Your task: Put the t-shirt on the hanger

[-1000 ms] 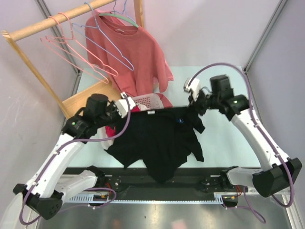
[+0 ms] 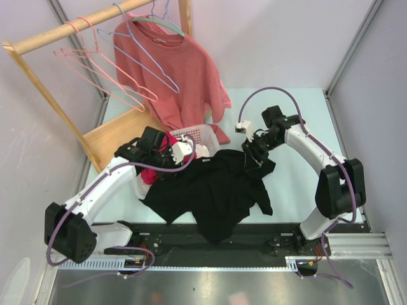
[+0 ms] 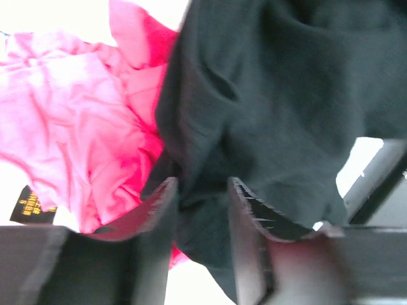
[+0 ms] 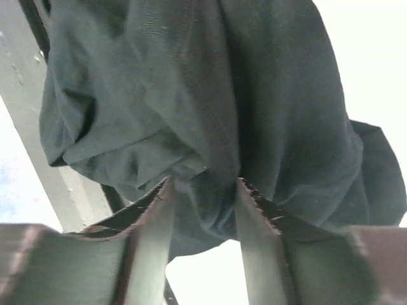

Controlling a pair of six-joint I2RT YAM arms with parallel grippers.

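A black T-shirt [image 2: 210,197] lies crumpled across the table front, hanging over its edge. My left gripper [image 2: 168,162] is low at the shirt's left end beside pink cloth [image 3: 76,121]; in the left wrist view its fingers [image 3: 248,235] stand apart over black folds. My right gripper [image 2: 253,155] is over the shirt's right end; in the right wrist view its fingers [image 4: 261,229] are part open around a raised fold, and whether they touch it is unclear.
A wooden rack [image 2: 54,35] at back left carries pink hangers [image 2: 108,76], blue hangers and a hung pink shirt [image 2: 165,76]. A white basket [image 2: 201,133] sits behind the black shirt. The table's right [image 2: 305,190] is clear.
Both arms have lowered, and the black shirt's upper edge, earlier stretched between the grippers, now lies slacker and lower. The right gripper has moved slightly toward the front since about a second ago.
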